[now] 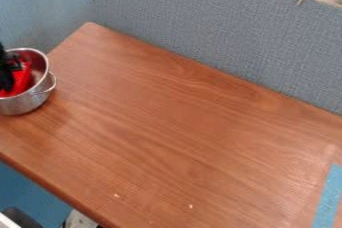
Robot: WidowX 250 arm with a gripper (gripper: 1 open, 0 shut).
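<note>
A steel pot point(38, 95) with a red object point(22, 80) in it sits at the far left edge of the wooden table, partly cut off by the frame. My black gripper point(7, 64) is at the left border, mostly out of view, at the pot's inside or rim; its fingers are too hidden to tell how they stand.
The wooden table point(187, 132) is clear to the right of the pot. A grey padded panel point(214, 32) runs along the back, and a blue strip point(327, 197) lies at the right edge.
</note>
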